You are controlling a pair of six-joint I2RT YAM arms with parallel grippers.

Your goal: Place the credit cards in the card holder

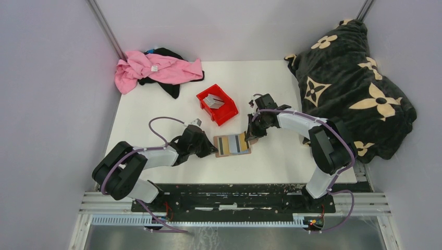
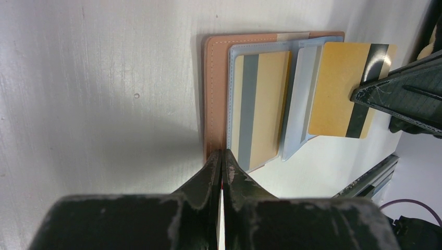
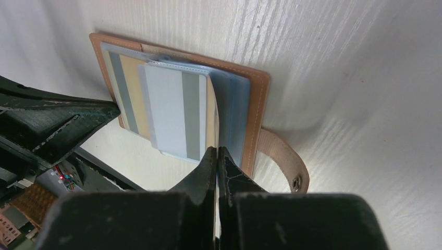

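Observation:
The card holder lies open on the white table, a brown cover with clear sleeves. My left gripper is shut on its brown edge. One sleeve holds a gold card with a grey stripe; another shows a white card. A second gold card with a black stripe stands tilted at the opening of a sleeve, and my right gripper is shut on it. In the right wrist view that card appears nearly edge-on; how deep it sits in the sleeve cannot be told.
A red tray with a whitish item in it stands behind the holder. Pink cloth lies at the back left, a dark flowered cushion at the right. The holder's snap strap sticks out on its right side.

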